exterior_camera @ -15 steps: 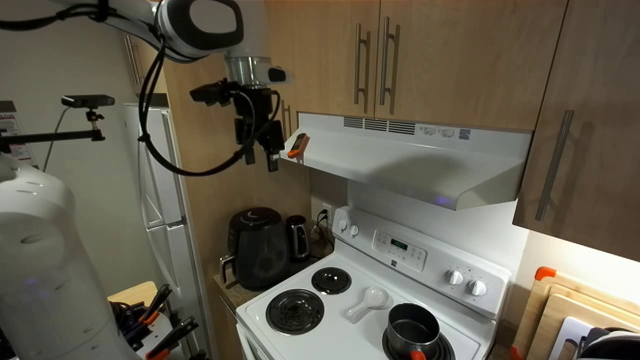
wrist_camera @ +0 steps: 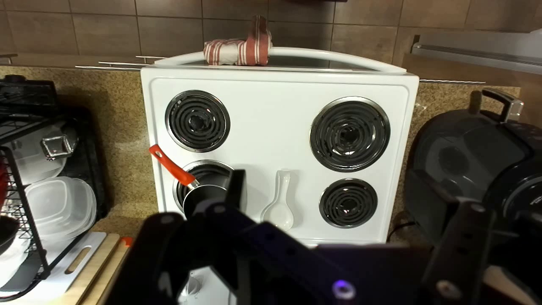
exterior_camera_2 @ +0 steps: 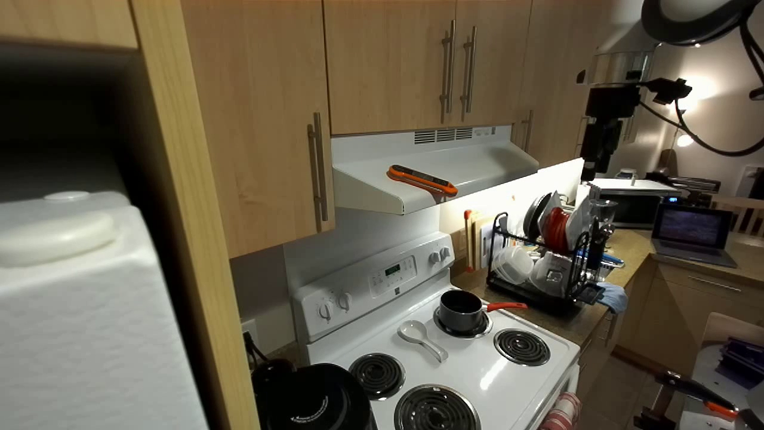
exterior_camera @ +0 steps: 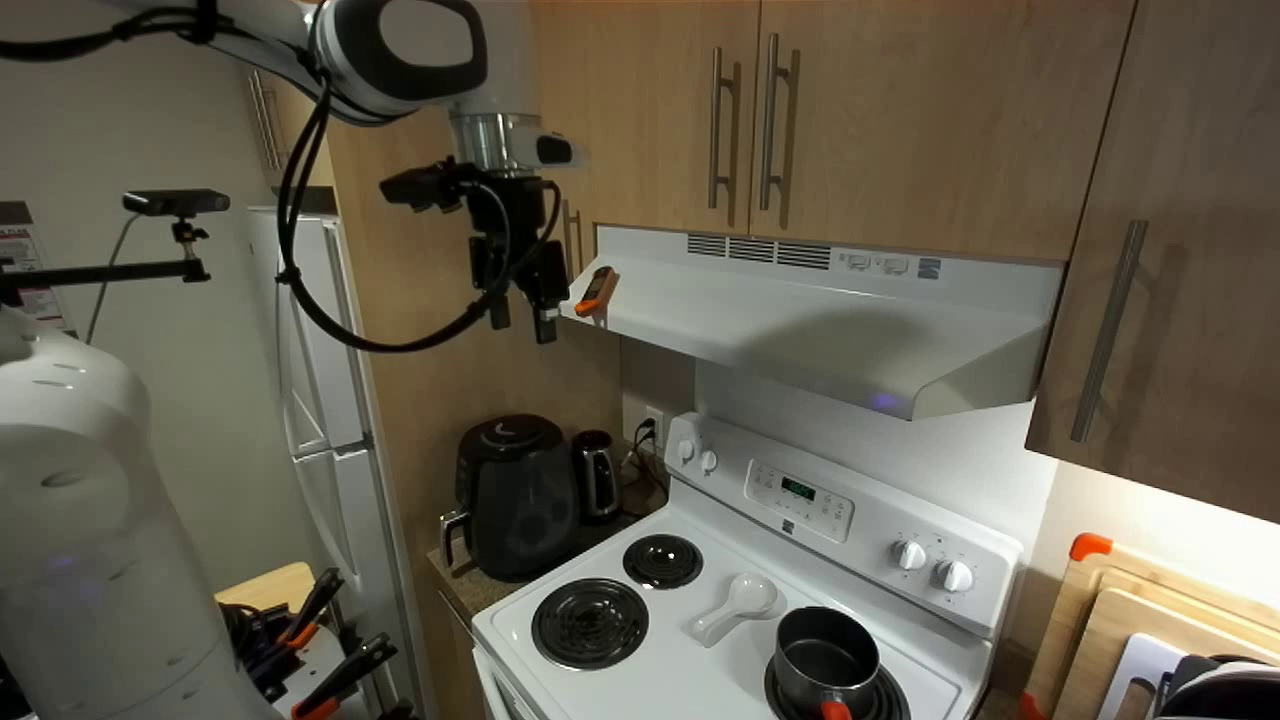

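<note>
High above the stove, my gripper [exterior_camera: 523, 322] points down in exterior view 1, its two fingers apart and nothing visible between them. Blurred dark gripper parts cover the bottom of the wrist view. A black pot [exterior_camera: 825, 658] with a red handle [wrist_camera: 172, 165] rests on one burner of the white stove [wrist_camera: 269, 122]. Beside it lies a white spoon-shaped rest [wrist_camera: 279, 208], empty, on the bare stovetop between the burners. An orange and black tool [exterior_camera_2: 422, 179] is on the sloping front of the range hood [exterior_camera: 768, 306]. The gripper touches none of these.
A black air fryer [exterior_camera: 516, 498] and a kettle [exterior_camera: 596, 474] stand left of the stove in exterior view 1. Across the stove are cutting boards [exterior_camera: 1158, 624] and a loaded dish rack [exterior_camera_2: 548, 286]. A striped towel [wrist_camera: 239, 51] hangs on the oven handle. The other burners are empty.
</note>
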